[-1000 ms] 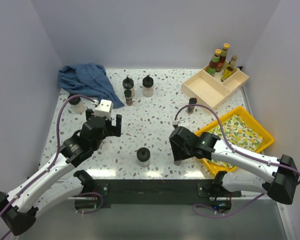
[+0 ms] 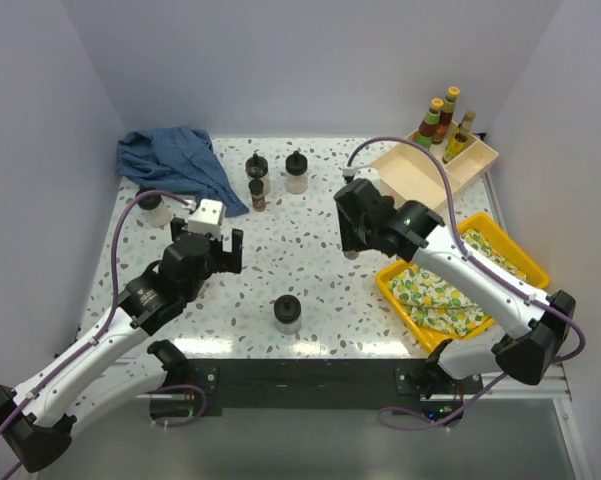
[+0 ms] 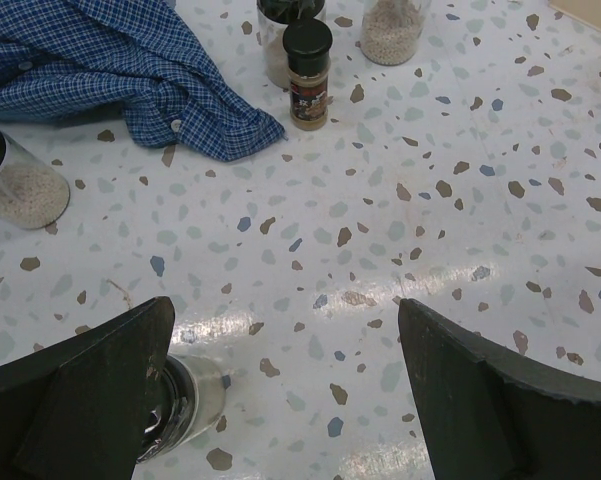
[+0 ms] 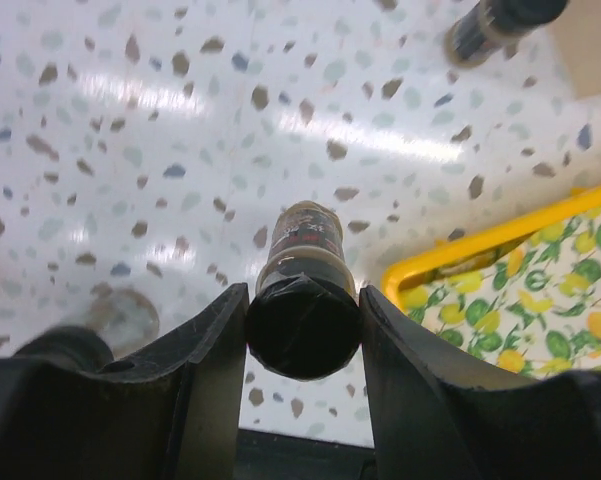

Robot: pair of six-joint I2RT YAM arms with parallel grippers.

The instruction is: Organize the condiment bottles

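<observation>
My right gripper is shut on a small black-capped spice bottle, gripped by its cap end; its base shows below the right hand in the top view. Another small spice bottle stands beside the wooden box, mostly hidden by the right arm from above. In the box's far compartments are several sauce bottles. A third spice bottle stands near the blue cloth. Over the left side, my left gripper is open and empty; a clear jar lies partly behind its left finger.
Black-lidded jars stand at the back, by the cloth and at the front. A blue checked cloth covers the back left. A yellow tray with lemon-print lining lies at right. The table's middle is clear.
My right gripper has carried the spice bottle from the front of the table toward the back, nearer the wooden box. The left arm has stayed still.
</observation>
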